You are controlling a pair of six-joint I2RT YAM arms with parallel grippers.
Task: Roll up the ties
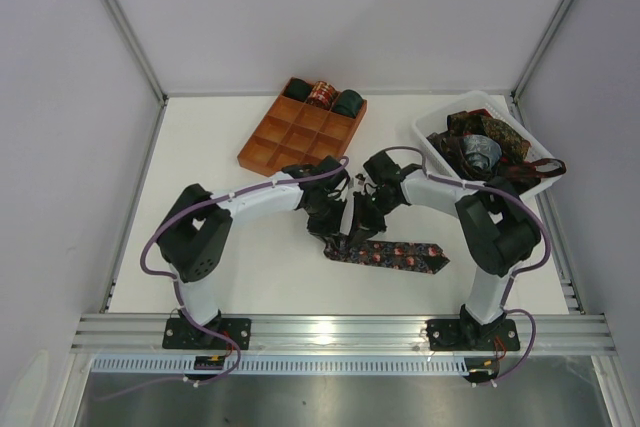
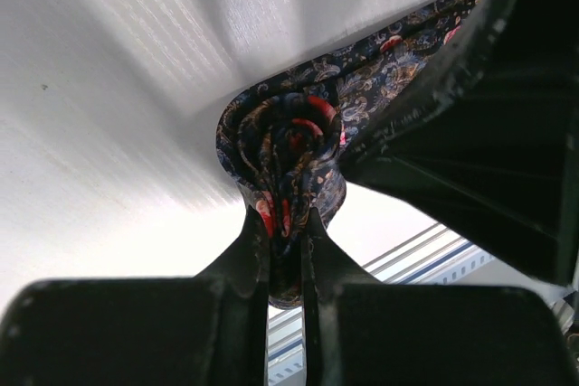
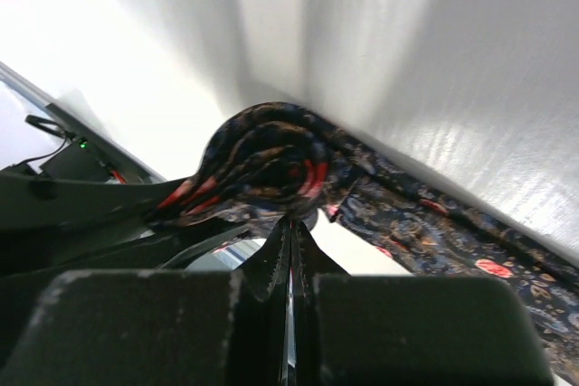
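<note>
A dark patterned tie (image 1: 400,256) lies on the white table, its left end wound into a small roll and its flat part stretching to the right. In the left wrist view my left gripper is shut on the rolled end of the tie (image 2: 298,146). From the right, my right gripper is shut beside the roll (image 3: 262,160), and nothing shows between its fingers. The flat length of the tie (image 3: 470,250) runs off to the lower right in that view.
Behind the arms stands a brown divided box (image 1: 285,134) with several rolled ties in its back compartments. A white basket (image 1: 440,112) of loose ties sits at the back right. The table's left and front areas are clear.
</note>
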